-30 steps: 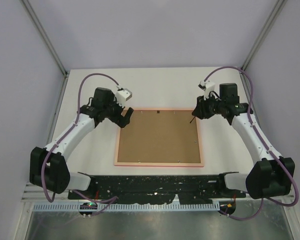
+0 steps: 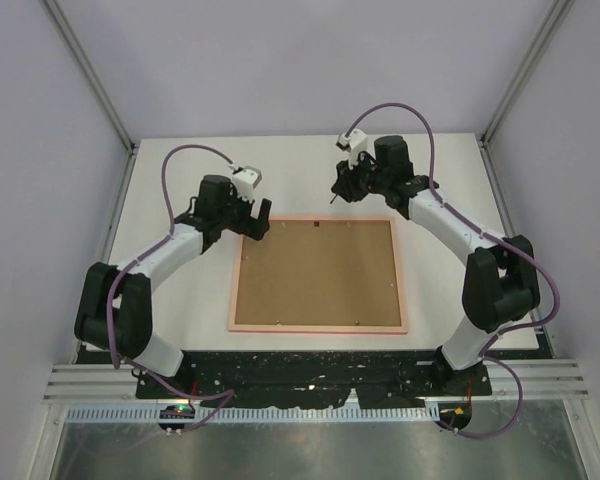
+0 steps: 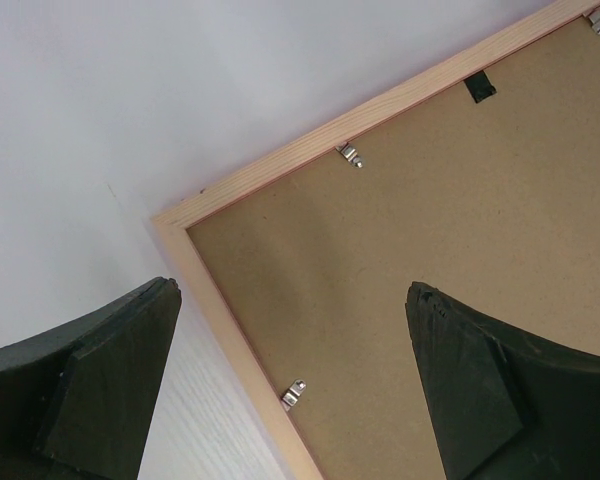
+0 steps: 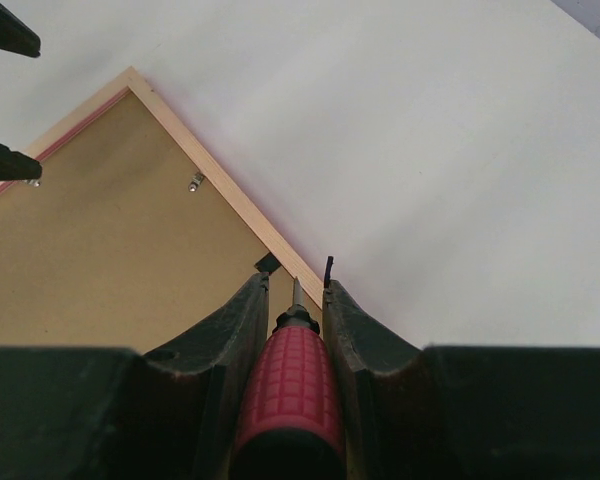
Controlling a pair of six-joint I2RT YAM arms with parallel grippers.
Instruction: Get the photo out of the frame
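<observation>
The picture frame (image 2: 318, 328) lies back up on the white table, its brown backing board (image 2: 315, 275) showing inside a light wooden rim. Small metal clips (image 3: 350, 155) hold the board along the edges, and a black tab (image 3: 479, 86) sits by the far rim. Over the frame's far left corner, my left gripper (image 2: 255, 220) stands open, nothing between its fingers. My right gripper is shut on a screwdriver with a red and black handle (image 4: 292, 385). Its thin tip (image 2: 333, 198) hangs near the far rim, close to the black tab; contact with anything cannot be made out.
White table surface (image 2: 160, 300) is bare to both sides of the frame and behind it. Grey walls (image 2: 50, 150) enclose the left, right and back. In the right wrist view, the left gripper's fingers (image 4: 5, 165) show at the left edge.
From the frame's right side, my right gripper has gone left and toward the back, to the far rim, with the screwdriver. The left gripper shifted slightly toward the far rim. The frame has not moved.
</observation>
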